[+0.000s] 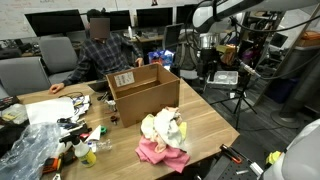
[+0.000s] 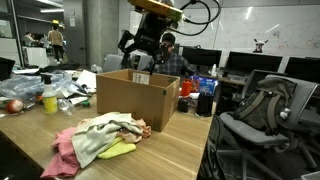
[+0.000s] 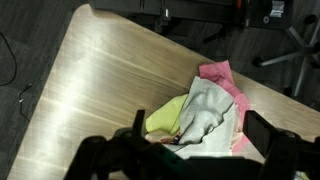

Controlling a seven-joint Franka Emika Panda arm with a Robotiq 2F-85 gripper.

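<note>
My gripper is open, its two dark fingers wide apart with nothing between them. In the first exterior view the gripper hangs high above the table's right side, well clear of it. Below lies a loose heap of cloths: a whitish cloth on top, a pink cloth toward the table's front, and a yellow cloth partly covered by the white one. Behind the heap stands an open brown cardboard box; its inside bottom is hidden in both exterior views.
To the box's left the table holds clutter: a clear plastic bag, a yellow-labelled bottle and several small items. A person sits behind the table. Bare wood shows right of the cloths.
</note>
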